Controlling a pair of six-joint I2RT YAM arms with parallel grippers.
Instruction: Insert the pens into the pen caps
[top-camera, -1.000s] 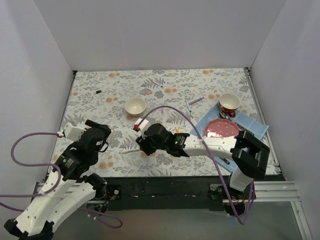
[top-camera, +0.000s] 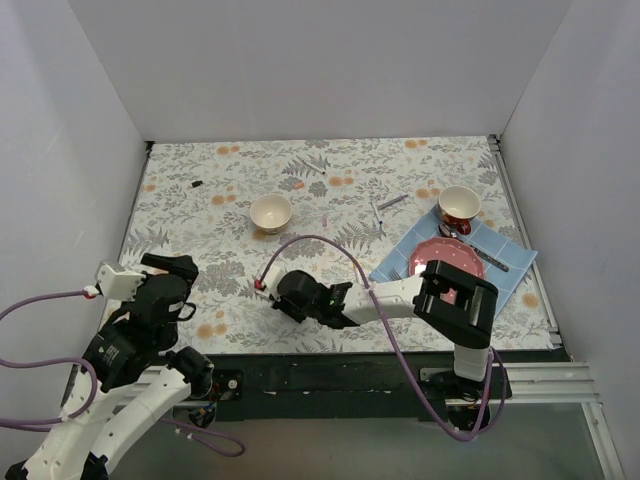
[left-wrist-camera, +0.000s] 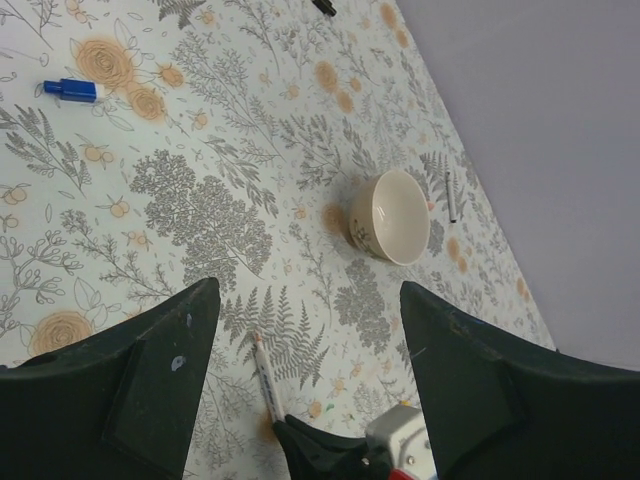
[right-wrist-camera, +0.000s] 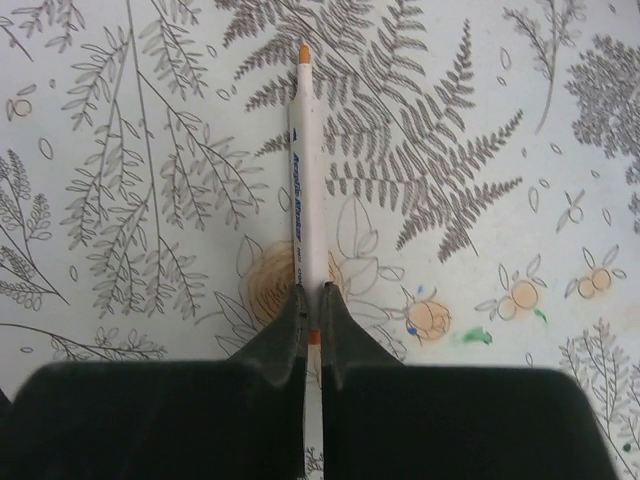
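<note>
A white pen (right-wrist-camera: 308, 190) with an orange tip runs up from beneath the fingers of my right gripper, which is shut but empty. In the left wrist view the same pen (left-wrist-camera: 268, 380) reaches into the dark right fingers. My left gripper stands wide open, empty, over the left of the table. A blue cap-like piece (left-wrist-camera: 73, 90) with a white end lies ahead of it. Toward the back are a small black piece (top-camera: 196, 183), an orange piece (top-camera: 299, 184) and a white pen (top-camera: 313, 166).
A cream bowl (top-camera: 271, 213) stands left of centre. More slim pens (top-camera: 393, 201) lie right of centre, near a pink piece (top-camera: 324, 220). At the right, a blue cloth (top-camera: 515, 255) carries a pink plate (top-camera: 447, 253), cutlery and a cup (top-camera: 459, 203). The back left is mostly free.
My right gripper went left and toward the front; the pen lying to its left no longer shows there. The left arm drew slightly left and toward the front.
</note>
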